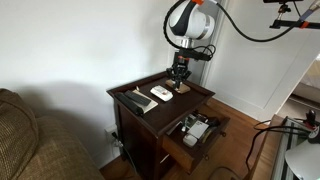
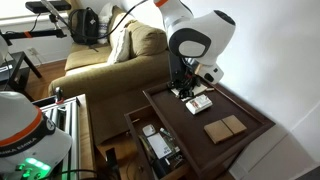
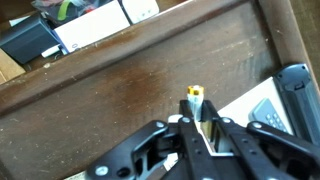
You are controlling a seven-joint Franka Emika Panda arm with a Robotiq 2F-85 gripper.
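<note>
My gripper is shut on a slim whitish stick [image 3: 195, 103] with an orange-yellow tip, which points out ahead of the fingers over the dark wooden cabinet top [image 3: 130, 95]. In exterior view 1, the gripper [image 1: 178, 79] hangs low over the back of the cabinet top, beside a white box [image 1: 160, 93]. Exterior view 2 has the gripper [image 2: 186, 92] close to the same white box [image 2: 197, 103]; the stick is too small to make out there. The fingers hide part of the stick.
An open drawer [image 1: 180, 152] with assorted items juts from the cabinet front. A brown notebook [image 2: 224, 128] lies on the top. In the wrist view, a white device [image 3: 265, 103] and a black object [image 3: 298, 97] lie at the right. The wall stands close behind.
</note>
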